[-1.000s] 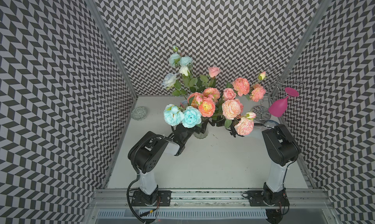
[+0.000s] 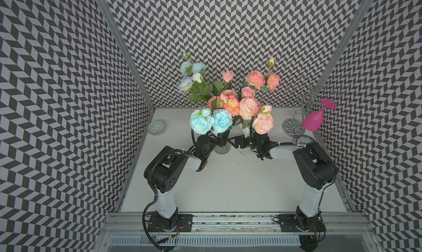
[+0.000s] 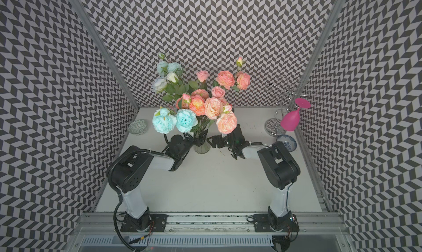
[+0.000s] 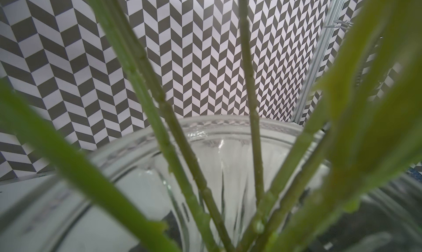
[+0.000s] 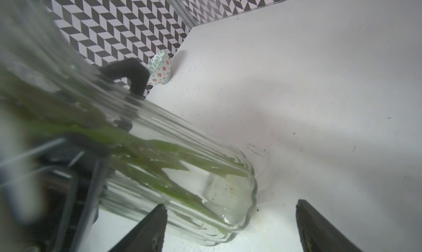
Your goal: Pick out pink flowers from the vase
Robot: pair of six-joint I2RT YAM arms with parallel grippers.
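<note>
A clear ribbed glass vase point(image 2: 222, 148) stands mid-table, its stems point(image 4: 252, 107) spreading from the rim point(image 4: 206, 124). Pink and coral flowers point(image 2: 249, 107) lean right; pale blue flowers point(image 2: 222, 120) lean left. My left gripper point(image 2: 224, 137) is shut on the vase's upper part; its black fingers point(image 5: 131, 74) show on either side of the glass in the right wrist view. To the right of the vase, my right gripper has its fingers point(image 5: 321, 227) apart, with no stem between them. The vase base point(image 5: 233, 194) appears just beyond its left finger.
A pink vase-shaped object point(image 2: 313, 120) and a wire rack point(image 2: 293, 127) stand at the right, with a blue-and-white bowl point(image 3: 287, 143) close by. A patterned bowl point(image 2: 156, 127) sits far left. The front tabletop point(image 2: 241, 186) is clear.
The pink flowers have swung left and upward in the top left view. My right gripper's dark body shows more clearly beside the vase. Both arm bases look unchanged.
</note>
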